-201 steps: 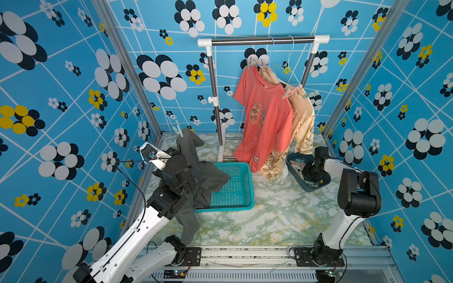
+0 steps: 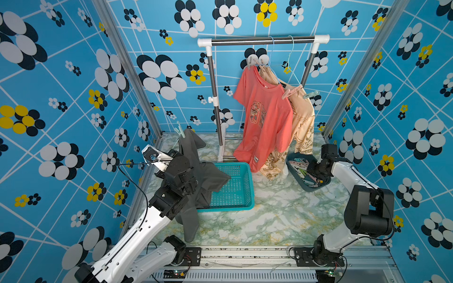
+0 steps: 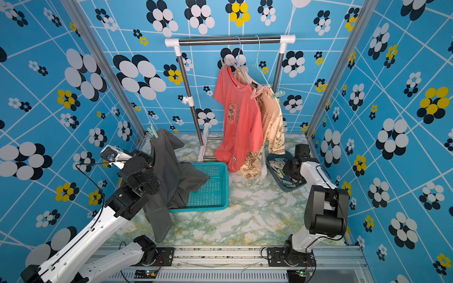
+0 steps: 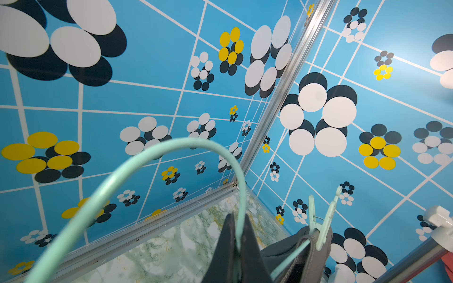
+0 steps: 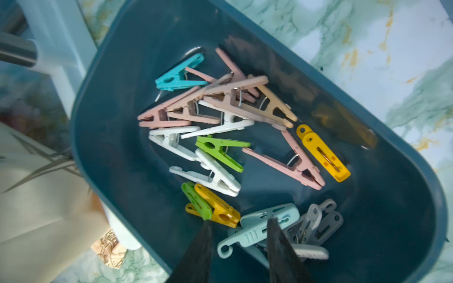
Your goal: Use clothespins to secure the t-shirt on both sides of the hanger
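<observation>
The dark grey t-shirt (image 2: 191, 160) hangs from its mint hanger, its lower part draped over the teal basket. In the left wrist view, my left gripper is shut on the hanger's thin hook (image 4: 193, 143). A mint clothespin (image 4: 325, 218) grips the shirt at one shoulder; the other shoulder is out of that view. Over the bin of clothespins, my right gripper is open, its fingers apart. A pale blue clothespin (image 5: 259, 231) lies below and between its fingertips, and I cannot tell whether they touch.
The dark bin (image 5: 396, 136) also holds pink, white, green, yellow and grey clothespins. A rack (image 2: 264, 41) at the back carries a coral t-shirt (image 2: 264, 118) and beige clothes. The teal basket (image 2: 250, 188) stands mid-table, with free marble surface to its right.
The right arm has shifted to the right, its gripper moving slightly right over the bin. The left arm and the grey shirt stay almost still.
</observation>
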